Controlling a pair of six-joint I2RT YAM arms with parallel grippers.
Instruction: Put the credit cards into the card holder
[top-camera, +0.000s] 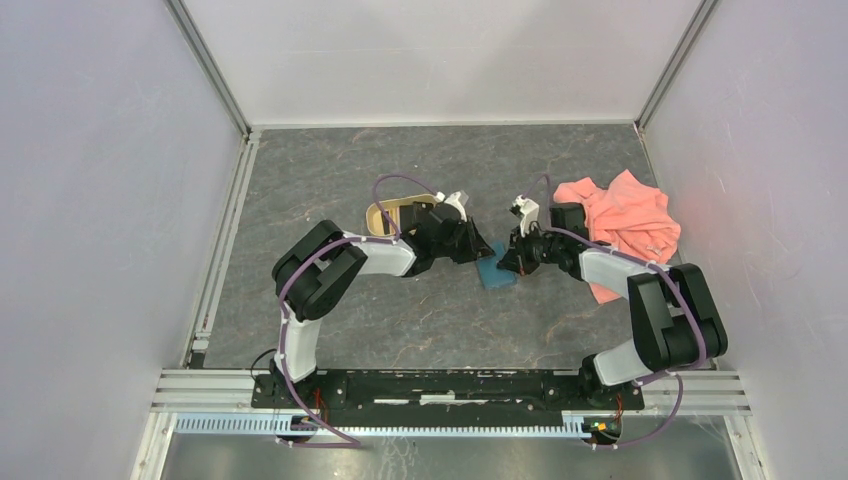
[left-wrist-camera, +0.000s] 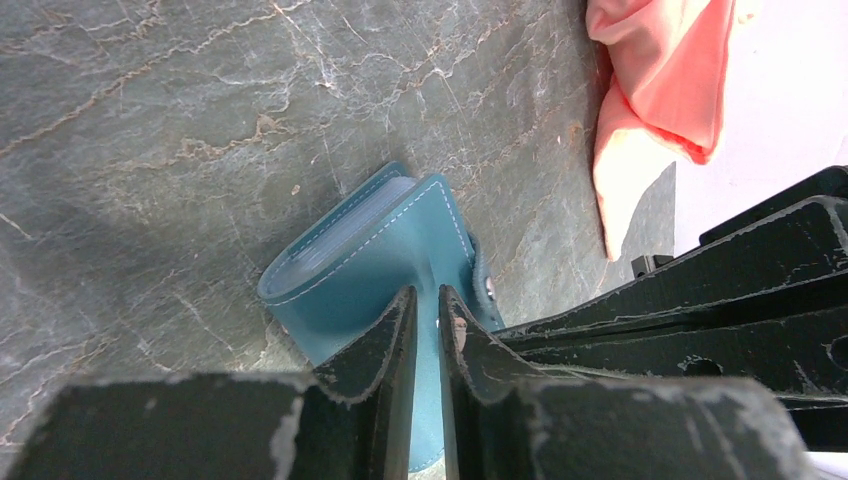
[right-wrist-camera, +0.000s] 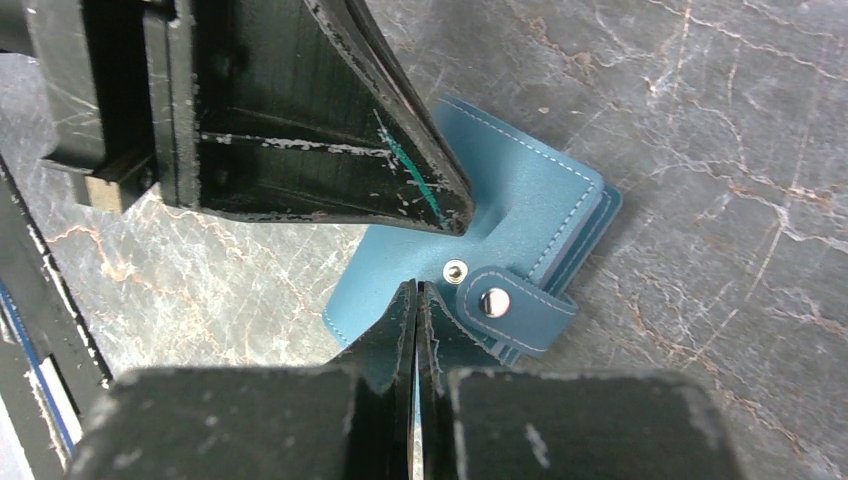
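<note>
The blue card holder (top-camera: 496, 275) lies on the table between both grippers. In the left wrist view its slot edge faces up-left, and the closed tips of my left gripper are over the holder (left-wrist-camera: 360, 280); what they hold cannot be made out. In the right wrist view my right gripper is shut, its tips over the holder beside the snap stud, and the strap (right-wrist-camera: 515, 320) lies open to their right. The other gripper's black body covers part of the holder there. No loose card can be made out at the tips.
A tan tray (top-camera: 376, 215) with dark items sits behind my left arm, partly covered. A pink cloth (top-camera: 630, 220) lies at the right behind my right arm. The table front and far left are clear.
</note>
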